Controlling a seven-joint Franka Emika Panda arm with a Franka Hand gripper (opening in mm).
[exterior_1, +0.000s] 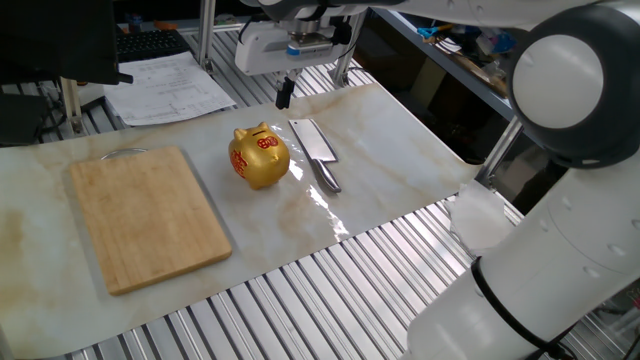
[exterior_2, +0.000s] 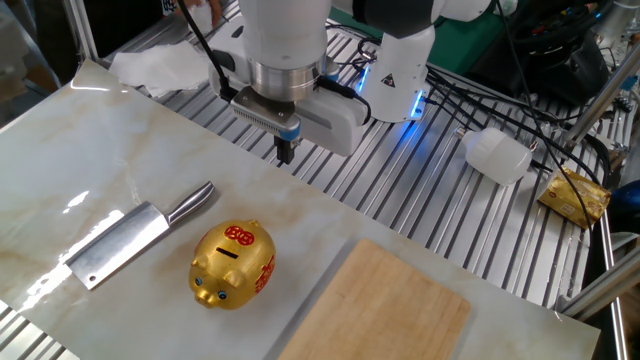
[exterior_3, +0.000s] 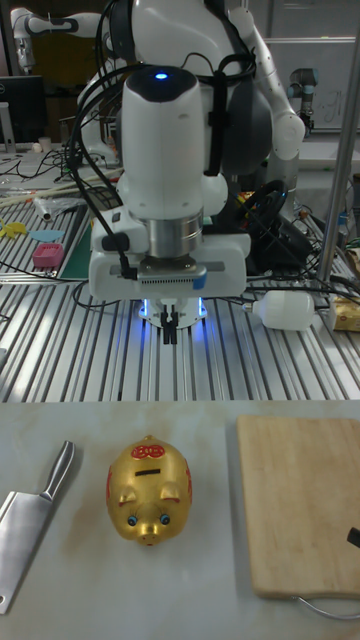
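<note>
My gripper hangs above the table with its two black fingers close together, shut, and nothing shows between them. A gold piggy bank with red markings stands on the marbled mat. Beside it lies a cleaver, flat, with a silver blade and metal handle. On the piggy bank's other side is a wooden cutting board with a metal loop at one end. In each view the gripper is apart from all three objects.
Printed papers and a keyboard lie beyond the mat. A white bulb-shaped object and a gold packet rest on the slatted metal tabletop. Bare mat is left around the cleaver.
</note>
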